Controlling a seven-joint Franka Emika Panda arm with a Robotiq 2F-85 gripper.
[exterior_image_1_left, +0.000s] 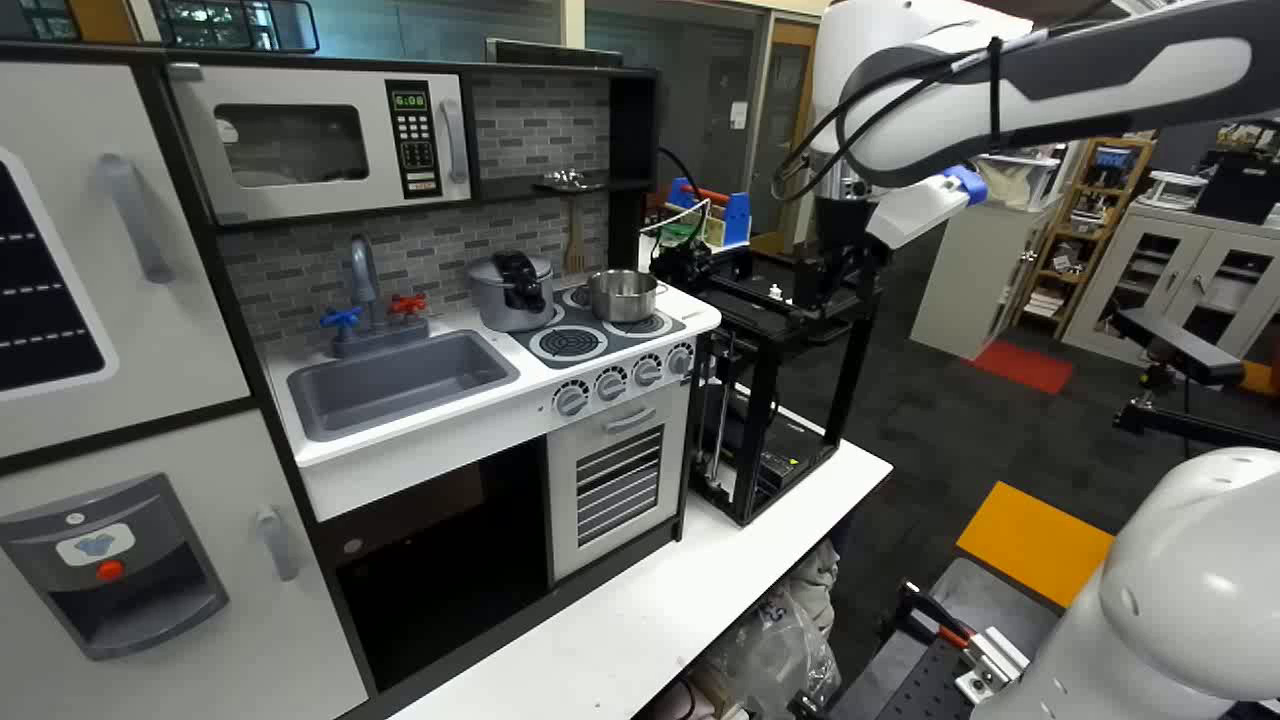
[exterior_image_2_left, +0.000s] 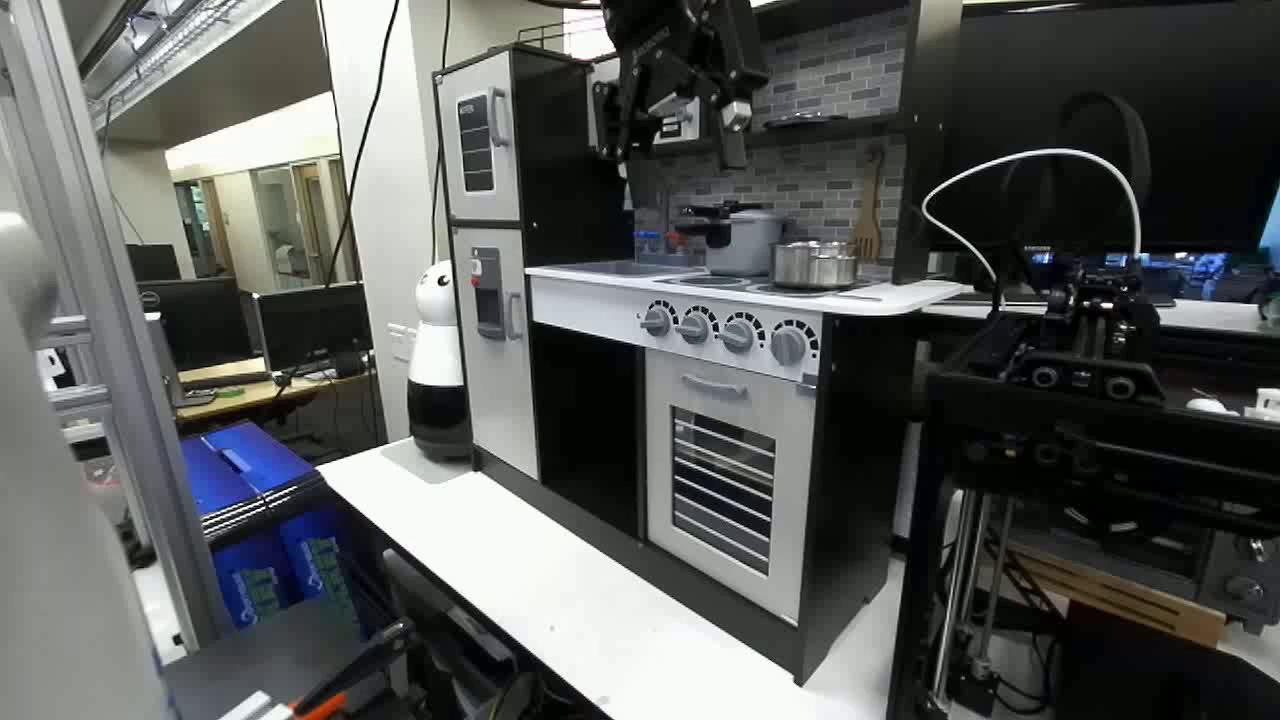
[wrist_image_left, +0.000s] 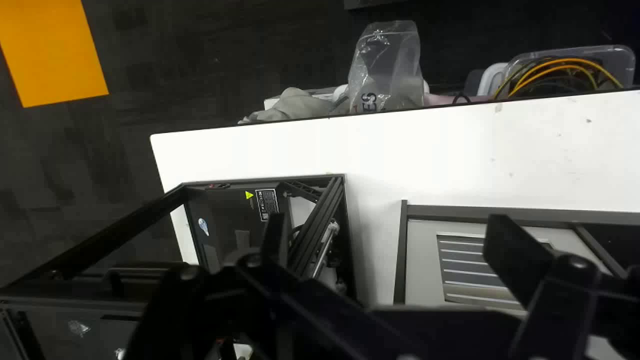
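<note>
My gripper is open, its two black fingers wide apart with nothing between them. In exterior view 2 the gripper hangs high in front of the toy kitchen, clear of every surface. On the stove stand a small steel pot and, beside it, a grey lidded pot with a black handle. A wooden spatula hangs on the tiled back wall. To the left lies the grey sink with its faucet. The oven door and the microwave door are closed.
A black-framed 3D printer stands right of the kitchen. The white table is bare along its front. Past its edge, plastic bags and coiled cables lie lower down.
</note>
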